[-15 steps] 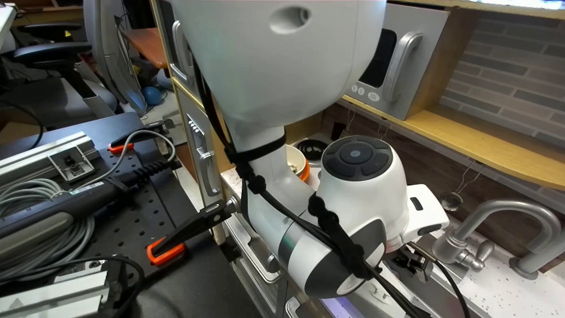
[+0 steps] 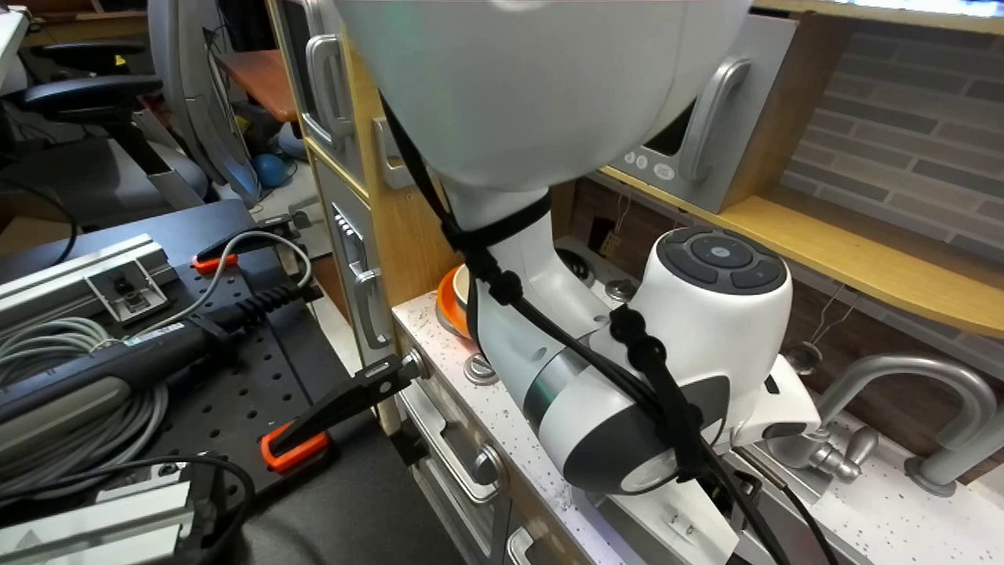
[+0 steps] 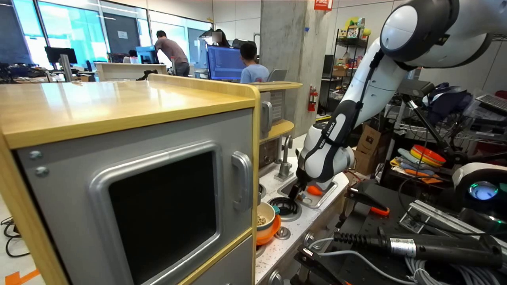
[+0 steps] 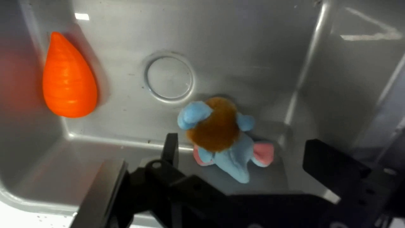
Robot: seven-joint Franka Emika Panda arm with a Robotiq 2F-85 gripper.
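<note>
A plush toy (image 4: 218,131) with a brown fuzzy body, light blue limbs and pink parts lies in the metal sink basin (image 4: 243,38), as the wrist view shows. At the left of the same view rests a ridged orange teardrop-shaped object (image 4: 69,81). My gripper is open above the basin, its black fingers (image 4: 334,167) wide apart in the image. The plush appears in the gap between them, nearer the left finger, and nothing is gripped. In exterior view 2 the orange object (image 3: 314,190) shows beside my lowered hand; the plush is hard to make out there.
A faucet (image 3: 285,159) stands behind the sink. Beside the sink are a black burner coil (image 3: 284,206) and a cream bowl (image 3: 267,216) above an orange dish (image 3: 271,232). A wooden shelf (image 2: 875,254) overhangs the counter. A clamp (image 2: 343,410) juts from the black table.
In exterior view 1 the arm's wrist has shifted to the right in the image. The bowl beyond it is now mostly hidden, and more orange shows at the counter's left end.
</note>
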